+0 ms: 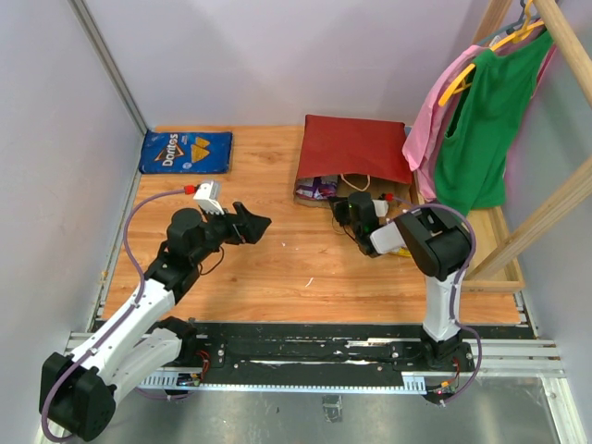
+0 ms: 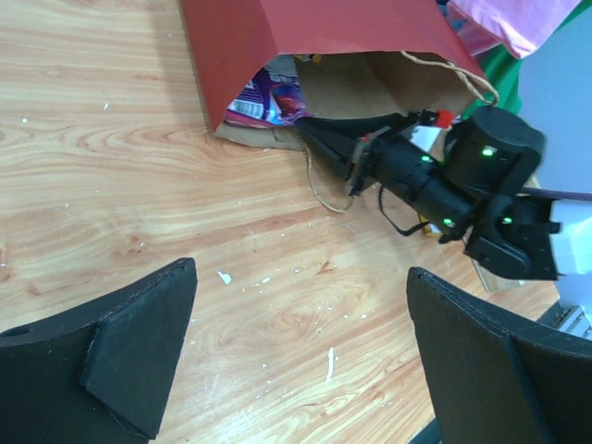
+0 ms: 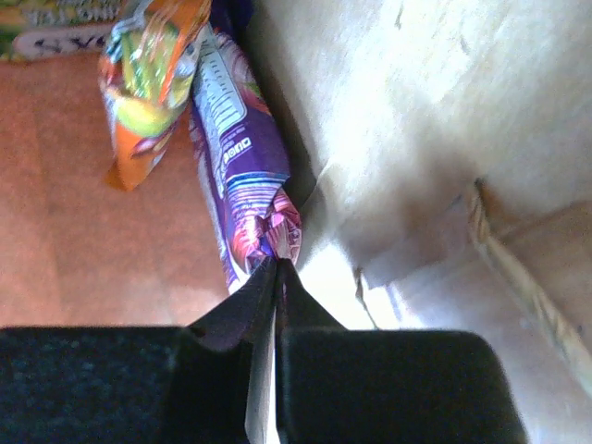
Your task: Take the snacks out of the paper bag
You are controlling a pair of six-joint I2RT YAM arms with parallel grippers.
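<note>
The red paper bag [image 1: 353, 143] lies on its side at the back of the table, its opening facing front with rope handles. Inside, a purple snack pack shows; in the right wrist view the purple pack [image 3: 242, 148] lies beside an orange pack [image 3: 143, 102] and a green pack [image 3: 46, 28]. My right gripper is at the bag's mouth, shut, its tips at the crinkled end of the purple pack; whether they pinch it is unclear. My left gripper [image 1: 252, 222] stands open over the table, left of the bag, with nothing between its fingers.
A blue Doritos bag [image 1: 185, 153] lies at the back left. A wooden rack [image 1: 546, 222] with hanging pink and green clothes stands on the right, close to the bag. The table's middle and front are clear.
</note>
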